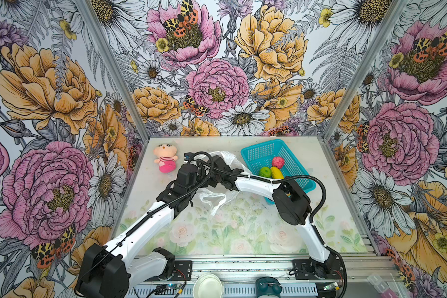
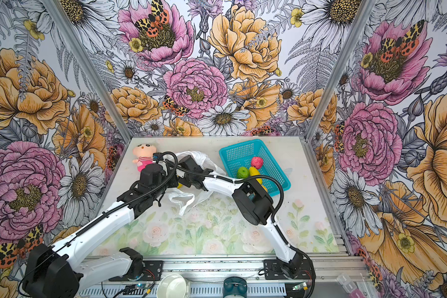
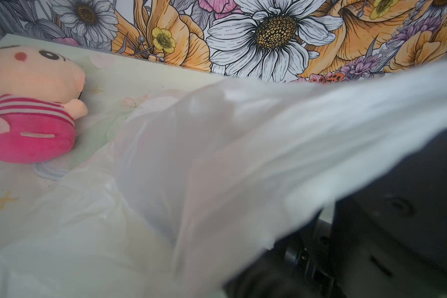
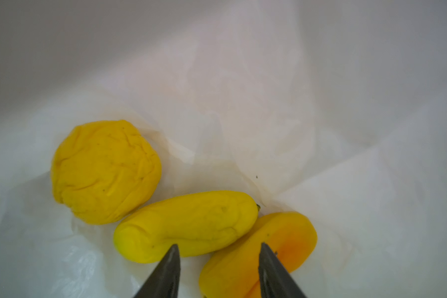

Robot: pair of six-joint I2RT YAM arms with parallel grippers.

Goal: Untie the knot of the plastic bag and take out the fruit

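Observation:
The white plastic bag point(image 1: 214, 197) lies loosely spread around both wrists, its mouth open. Looking down into it from the right wrist, I see a round yellow fruit point(image 4: 105, 171), a long yellow fruit point(image 4: 187, 225) and an orange-yellow one point(image 4: 290, 238) resting on the film. My right gripper is inside the bag, its fingers apart over the lower fruits and gripping none. The left arm point(image 2: 151, 177) reaches to the bag's left side. Its fingertips are hidden, and stretched film point(image 3: 243, 149) fills much of the left wrist view.
A blue basket point(image 1: 255, 149) to the right holds a pink fruit point(image 1: 278, 162), a green one point(image 1: 265, 172) and a yellow one point(image 1: 276, 172). A plush doll point(image 1: 165, 158) sits at the back left. The front of the table is clear.

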